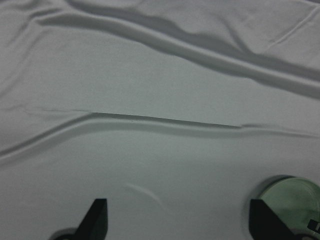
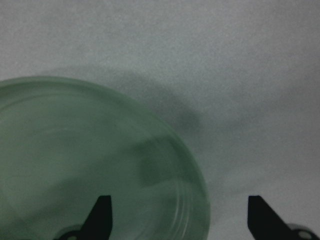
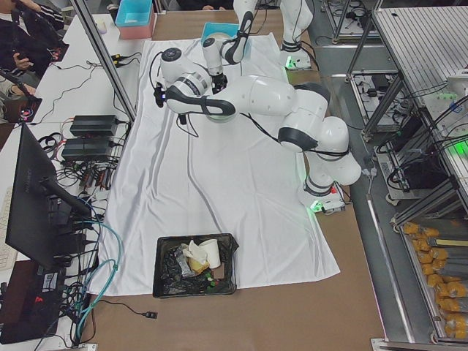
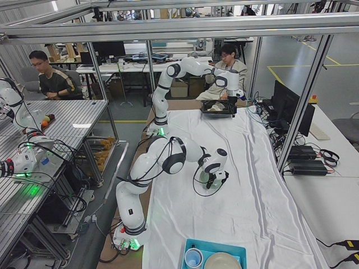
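A green round plate lies on the white cloth (image 1: 150, 165), also at the lower right in the left wrist view. My right gripper is open just above its rim, fingers either side of that rim, apparently holding nothing. My left gripper is open over the cloth beside the plate, nothing between its fingers. The arms hide most of the plate in both camera views.
A black bin (image 3: 157, 263) with mixed items sits at one end of the cloth. A blue tray (image 4: 241, 252) holding a cup (image 4: 193, 258) and a beige plate (image 4: 221, 263) is at the other. Monitors and cables line one side.
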